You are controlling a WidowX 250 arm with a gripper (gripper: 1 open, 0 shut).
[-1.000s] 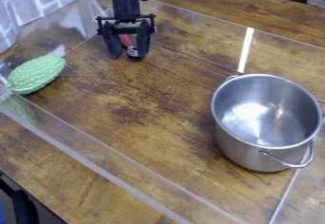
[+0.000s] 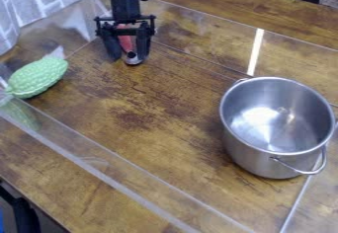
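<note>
The black gripper (image 2: 126, 39) is at the upper left of the camera view, pointing down over a small red and silver object (image 2: 129, 53) on the wooden table. Its fingers are around or just above this object; whether they grip it is unclear. A large steel pot (image 2: 275, 118) stands on the right, and a pale green textured object (image 2: 38, 77) lies at the left.
Clear low plastic walls or strips border the work area along the left and front. The middle of the wooden table (image 2: 158, 118) is bare, as is the area behind the pot.
The gripper has shifted slightly to the left over the red and silver object. The pot and green object have stayed put.
</note>
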